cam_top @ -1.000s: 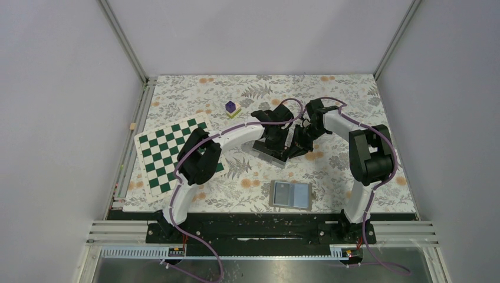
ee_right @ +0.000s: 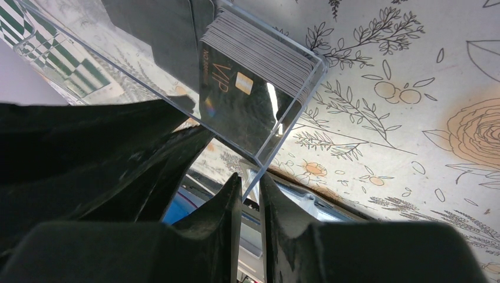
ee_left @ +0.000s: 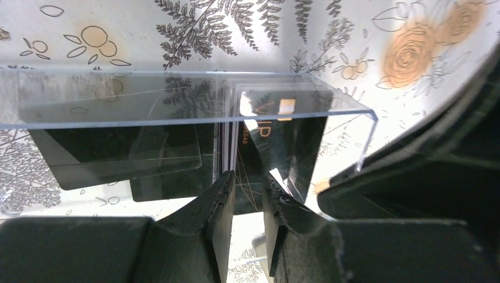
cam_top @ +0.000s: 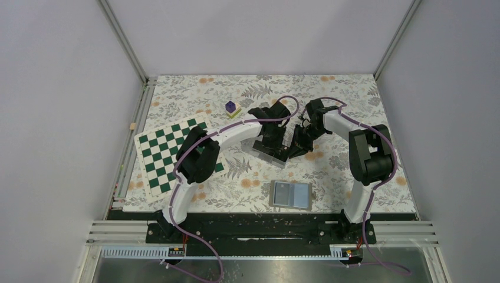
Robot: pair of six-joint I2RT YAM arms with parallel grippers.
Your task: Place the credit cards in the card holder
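In the left wrist view a clear box [ee_left: 236,122] holds black cards, one marked VIP [ee_left: 277,147]. My left gripper is partly open at that card, its fingertips apart and no card clearly gripped between them. The right wrist view shows the cards' stacked edges [ee_right: 259,53] packed at one end of the box. My right gripper is shut on the clear wall at the box's corner. An open grey card holder [cam_top: 290,195] with two panels lies near the table's front edge in the top view.
A green-and-white checkered board [cam_top: 171,154] lies to the left, partly under my left arm. Behind the box sits a small purple and yellow block [cam_top: 232,108]. The cloth around the card holder is clear.
My left gripper is slightly back and left from its place a second ago. The right arm, the box and the card holder have stayed still.
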